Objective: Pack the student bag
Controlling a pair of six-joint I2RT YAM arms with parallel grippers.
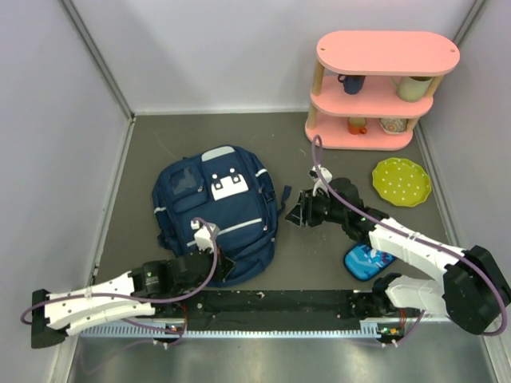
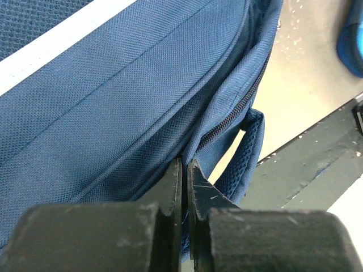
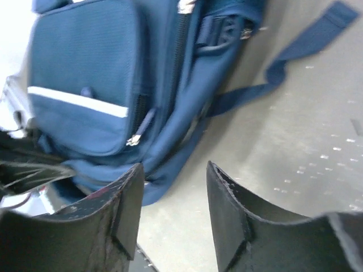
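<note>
The dark blue backpack (image 1: 211,191) lies on the left of the mat, straps at its right side. My left gripper is shut at the bag's lower edge, pinching fabric beside a zipper (image 2: 229,116), as the left wrist view shows. My right gripper stands open to the right of the bag, nothing between its fingers, facing the bag and a loose strap (image 3: 306,45). A blue pouch (image 1: 361,263) lies at the front right, partly hidden under the right arm.
A pink shelf (image 1: 386,53) with cups and pots stands at the back right. A yellow-green dotted plate (image 1: 401,182) lies below it. Bare mat (image 1: 311,263) shows between bag and pouch; walls enclose both sides.
</note>
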